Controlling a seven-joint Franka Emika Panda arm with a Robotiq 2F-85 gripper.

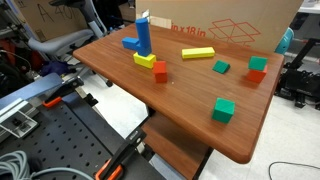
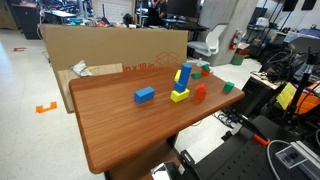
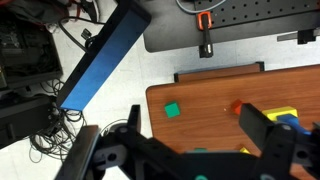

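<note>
My gripper stands open above the brown table (image 3: pixel 215 90), its dark fingers spread wide in the wrist view with no block held. Under the gap lies a green block (image 3: pixel 172 110), with a red block (image 3: pixel 237 107) to its right. A tall blue block (image 1: pixel 143 36) stands at a yellow block (image 1: pixel 145 60), apparently on top of it. Behind lies another blue block (image 1: pixel 130 43). The red block (image 1: pixel 160 72) sits beside the yellow block under the tall blue one. A green block (image 1: pixel 258 63) rests on a red one (image 1: pixel 257 75). A long yellow block (image 1: pixel 198 52) lies flat.
One green block (image 1: pixel 223 110) is near the table's right end, and a flat green one (image 1: pixel 221 67) lies mid-table. A cardboard panel (image 2: pixel 110 50) borders the back. The left half of the table (image 2: pixel 105 125) is largely clear. A black bench (image 1: pixel 70 140) stands in front.
</note>
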